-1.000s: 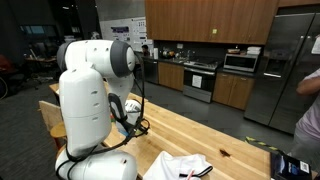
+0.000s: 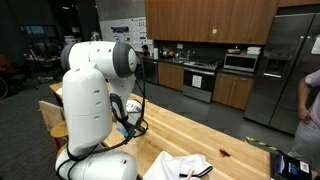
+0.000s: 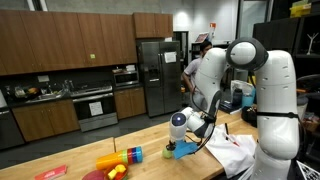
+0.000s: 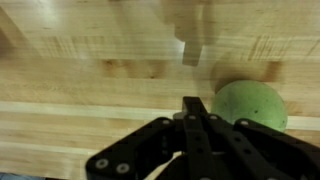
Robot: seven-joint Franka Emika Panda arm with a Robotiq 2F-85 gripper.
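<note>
In the wrist view my gripper is shut above the wooden table, with nothing showing between its fingers. A round, pale green object [image 4: 250, 104] lies right beside the fingertips, partly covered by the gripper's dark body. Exterior view 2 shows a small green object [image 3: 168, 152] on the table next to the low-hanging gripper. From exterior view 1, the white arm [image 2: 88, 95] bends down at the left; its gripper end is hard to make out there.
A multicoloured cylinder [image 3: 120, 158] and a red bowl [image 3: 95, 174] stand near the table's front edge. White cloth [image 2: 182, 166] with dark items lies in front of the arm. Open tabletop [image 2: 200, 140] stretches to the right. A person [image 2: 312, 90] stands at the right edge.
My arm looks the same in both exterior view 1 frames. Only the person at the right edge has shifted a little.
</note>
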